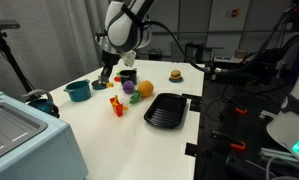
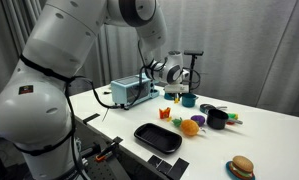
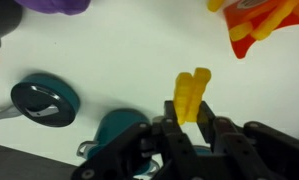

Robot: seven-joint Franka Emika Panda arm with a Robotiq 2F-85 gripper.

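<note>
Two yellow stick-like pieces [image 3: 200,82], which look like toy fries, stand between the fingers of my gripper in the wrist view. The fingers are shut on them. Above and to the right in that view is a red carton with more yellow fries [image 3: 274,15]; it stands upright on the white table [image 1: 154,150]. My gripper hangs over the table beyond this carton [image 1: 116,106], close to the teal pots [image 3: 114,132]. A dark-lidded teal pan [image 3: 47,100] lies to the left in the wrist view.
An orange fruit [image 1: 146,88] and a purple item [image 1: 128,86] lie near the black tray [image 1: 167,111]. A toy burger [image 2: 241,167] sits apart. At one end is a pale blue toaster-like box [image 1: 29,140]. The front of the table is clear.
</note>
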